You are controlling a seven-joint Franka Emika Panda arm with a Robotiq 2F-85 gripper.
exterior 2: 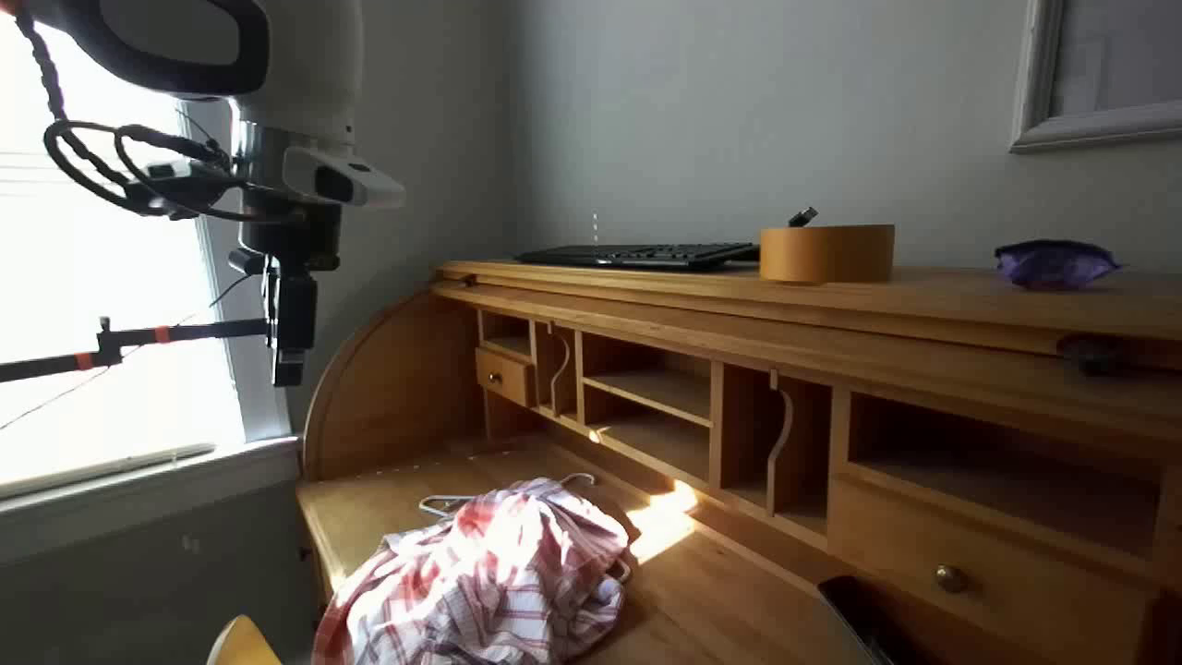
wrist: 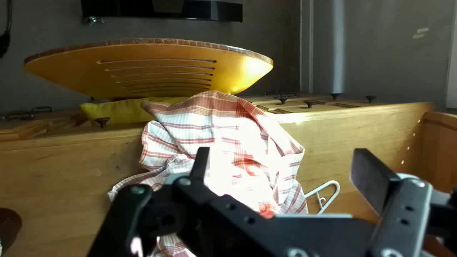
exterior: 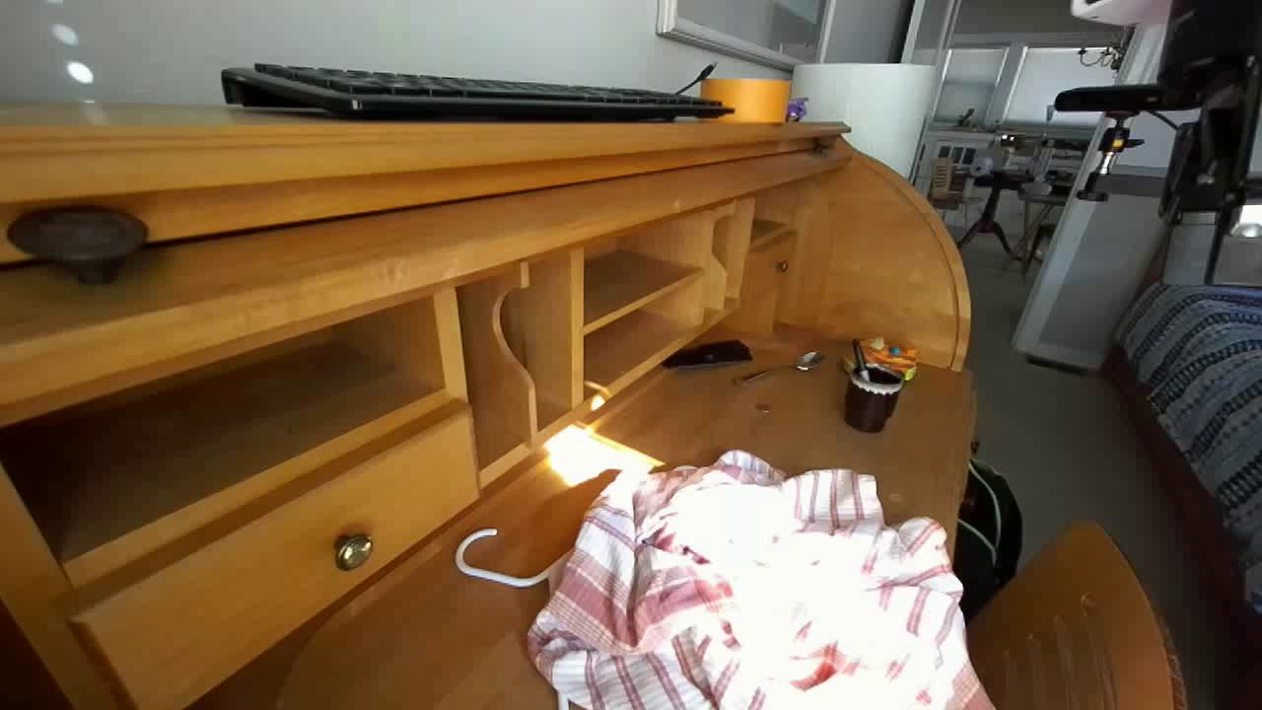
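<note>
A crumpled red-and-white plaid cloth [exterior: 757, 568] lies in a heap on the desk top, partly in bright sun. From beneath it pokes the hook of a white hanger [exterior: 497, 578]; in the wrist view a corner of the hanger [wrist: 332, 184] shows at the cloth's right side. High above the desk, by the window, hangs my gripper [exterior 2: 288, 371], clear of the cloth. In the wrist view the gripper is open, its two fingers wide apart. Nothing is gripped; the cloth [wrist: 231, 141] appears well beyond the fingertips. Most of the hanger is hidden under the folds.
A dark cup [exterior: 872, 398], a spoon [exterior: 781, 368] and a black object [exterior: 707, 354] sit toward one desk end. A phone-like object [exterior 2: 853, 615] lies near the drawer. Above are a keyboard [exterior: 473, 95] and orange tape roll [exterior 2: 826, 254]. A chair [wrist: 150, 70] stands at the front.
</note>
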